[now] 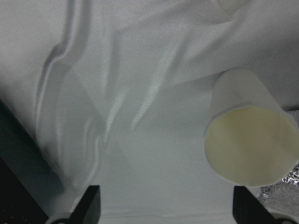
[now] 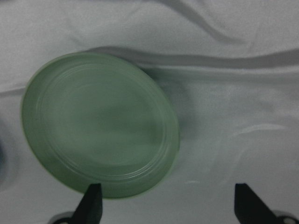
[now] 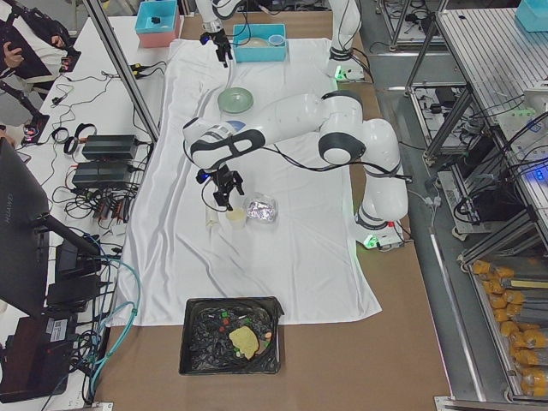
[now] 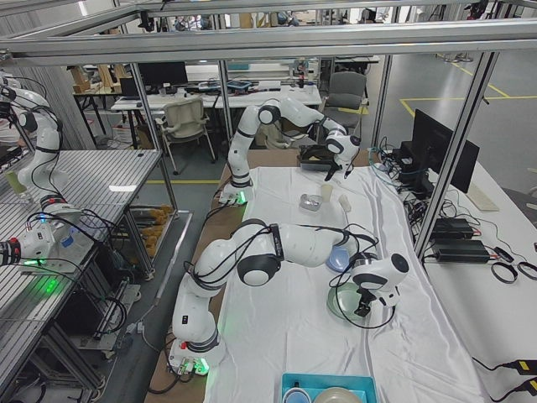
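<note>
My left gripper (image 3: 224,199) hangs open above a pale paper cup (image 3: 235,218) (image 1: 250,142), which appears low right in its wrist view. A second pale item (image 3: 212,224) (image 1: 229,5) lies nearby, partly cropped in that view. A crinkled silver foil item (image 3: 261,208) is beside the cup. My right gripper (image 4: 362,306) is open at the other end of the cloth, with a green plate (image 3: 235,100) (image 2: 100,126) in its wrist view. Neither gripper has anything between its fingers.
A blue plate (image 4: 338,260) lies beside the green one, partly hidden by an arm. A blue bin (image 3: 261,53) with dishes stands at one end; a black lined tray (image 3: 197,342) with scraps at the other. Much white cloth (image 3: 248,282) is clear.
</note>
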